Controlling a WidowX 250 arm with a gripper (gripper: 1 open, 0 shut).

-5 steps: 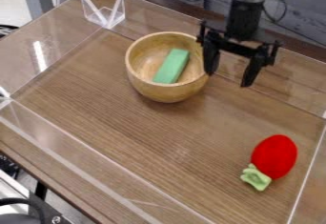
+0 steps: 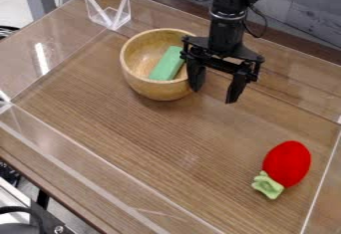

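My black gripper hangs over the table at the upper middle, just right of a yellow bowl, its two fingers spread open with nothing seen between them. A green item lies inside the bowl. A red oval object with a pale green piece at its lower end lies at the right front.
A clear wire-like or plastic container stands at the back left. The wooden table is otherwise bare across the middle and front. A wall edge runs along the back right. Dark cables lie at the lower left corner.
My gripper has moved toward the front and left, closer to the bowl's right side. The red object appears unmoved; the bowl and green item have shifted slightly left.
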